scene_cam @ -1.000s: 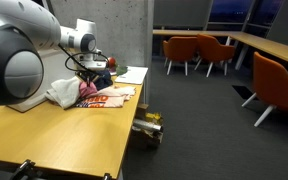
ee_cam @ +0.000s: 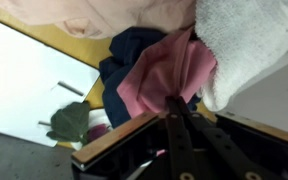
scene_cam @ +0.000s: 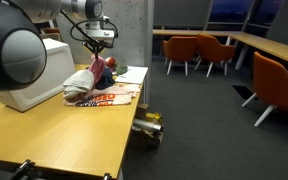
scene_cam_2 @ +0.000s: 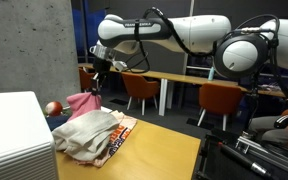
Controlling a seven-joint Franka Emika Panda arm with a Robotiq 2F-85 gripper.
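A pink cloth (ee_cam: 164,72) is drawn up to my gripper, which is shut on it. In exterior view 1 the gripper (scene_cam: 96,54) stands above the cloth pile, and the pink cloth (scene_cam: 99,72) stretches up toward it in a peak. Exterior view 2 shows the raised pink cloth (scene_cam_2: 84,104) behind a white cloth (scene_cam_2: 89,135). Dark blue fabric (ee_cam: 129,48) lies beneath the pink cloth in the wrist view. The exact pinch between the fingertips is partly hidden.
A large white box (scene_cam_2: 16,150) stands beside the pile. Nearby lie a patterned orange-and-white cloth (scene_cam: 102,100), a white board (ee_cam: 34,80) and a dark green item (ee_cam: 71,121). The table's near part (scene_cam: 69,140) is clear.
My gripper has risen, and the pink cloth has come up with it from lying low in the pile to a tall peak. The white cloth has shifted in the pile.
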